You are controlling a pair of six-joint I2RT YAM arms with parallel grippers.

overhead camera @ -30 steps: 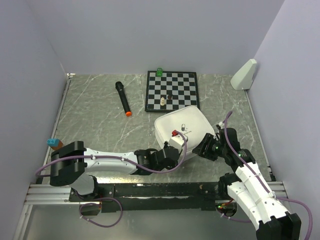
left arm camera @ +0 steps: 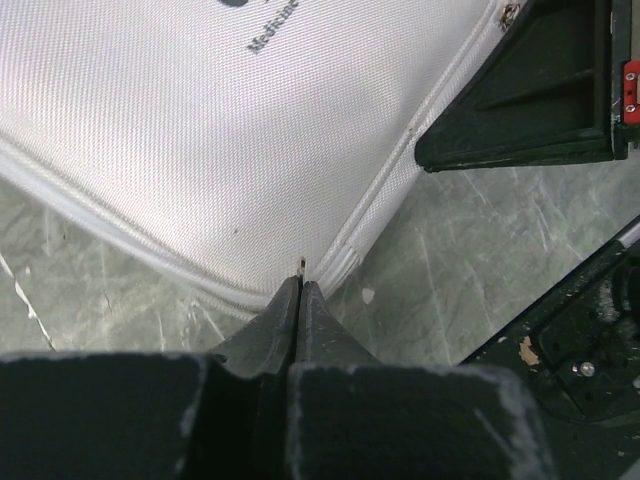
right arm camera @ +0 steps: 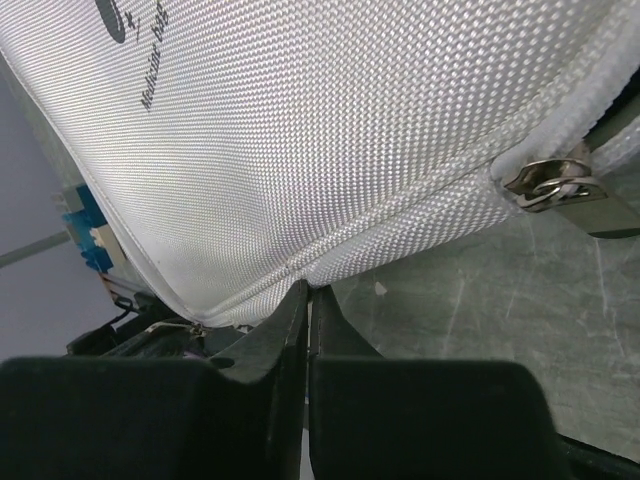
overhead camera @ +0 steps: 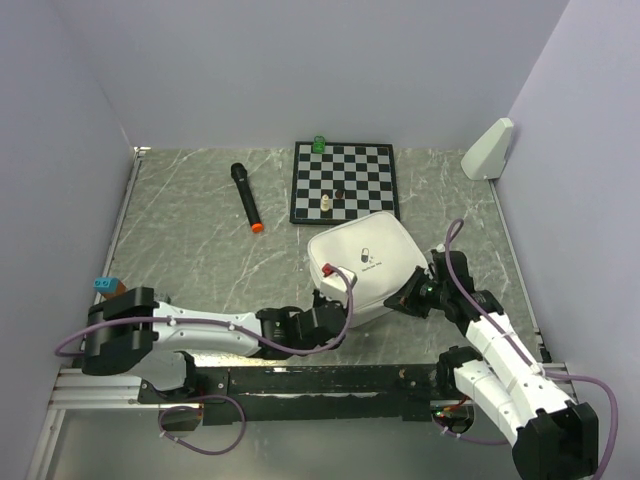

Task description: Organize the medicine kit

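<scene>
The white fabric medicine kit [overhead camera: 365, 250] lies closed with printed text on its lid. At its front-left sits my left gripper [overhead camera: 325, 295], shut, its tips [left arm camera: 300, 283] at the lid's edge; no held item shows. My right gripper [overhead camera: 398, 300] is at the front-right part of the kit, its shut tips [right arm camera: 309, 288] against the seam along the edge; nothing visible is held. The metal zipper pull [right arm camera: 550, 185] shows beside the seam in the right wrist view.
A chessboard [overhead camera: 360, 180] with small items stands behind the kit. A black microphone [overhead camera: 245, 195] lies to the left, a blue-topped box [overhead camera: 108, 287] at the left edge, a white wedge-shaped object [overhead camera: 488, 150] at back right. The left tabletop is mostly clear.
My left arm has moved leftward along the kit's front. My right gripper has shifted slightly, staying at the kit's front-right.
</scene>
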